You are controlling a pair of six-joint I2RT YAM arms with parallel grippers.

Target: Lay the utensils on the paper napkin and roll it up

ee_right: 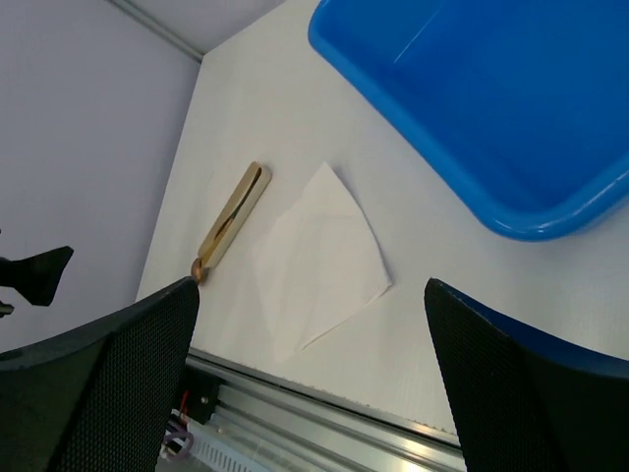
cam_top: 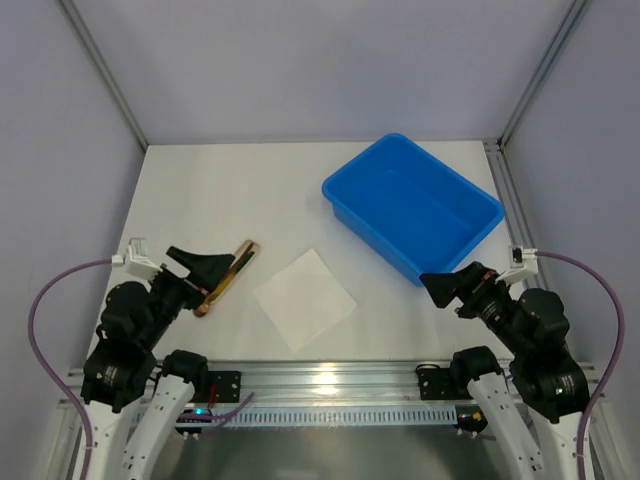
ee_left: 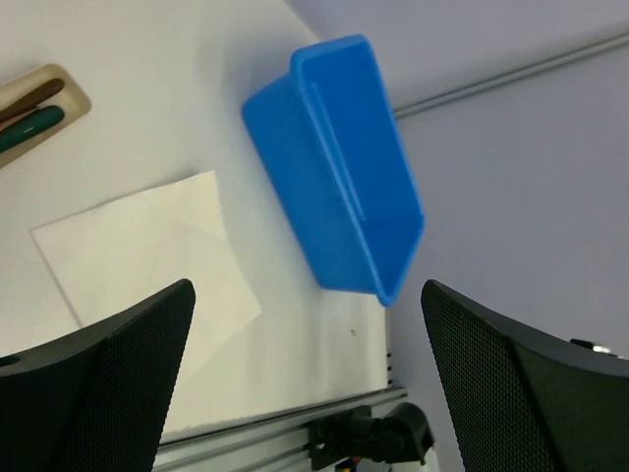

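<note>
A square white paper napkin (cam_top: pixel 305 298) (ee_left: pixel 147 256) (ee_right: pixel 319 261) lies flat in the middle front of the white table. Left of it is a narrow light wooden holder (ee_right: pixel 246 200) with utensils in it, among them a dark green piece (ee_left: pixel 29 130) and a brown one (ee_left: pixel 34 96); part of it is hidden under my left arm in the top view. My left gripper (cam_top: pixel 200 265) hangs open above the table at the left, near the holder. My right gripper (cam_top: pixel 457 283) is open above the front right, beside the blue bin. Neither holds anything.
A large empty blue bin (cam_top: pixel 410 205) stands at the back right, close to the napkin's right side. The back left of the table (cam_top: pixel 210 180) is clear. Metal rails (cam_top: pixel 320 376) run along the front edge, and walls close in both sides and the back.
</note>
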